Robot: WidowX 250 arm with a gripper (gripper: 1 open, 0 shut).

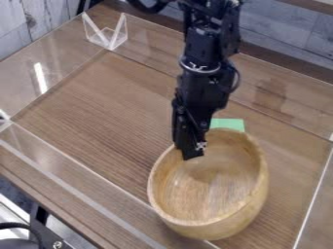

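Observation:
A wooden bowl (211,195) lies in the front middle, tilted toward the camera, its inside showing. The black arm reaches down from the top to its back-left rim, with the gripper (189,146) at that rim; whether its fingers are shut on it cannot be made out. A mint green block (229,125) lies just behind the bowl on the right, partly hidden.
The wooden tray floor (92,126) is clear on the left. A clear plastic piece (107,31) is at the back left. Tray walls bound the back and right.

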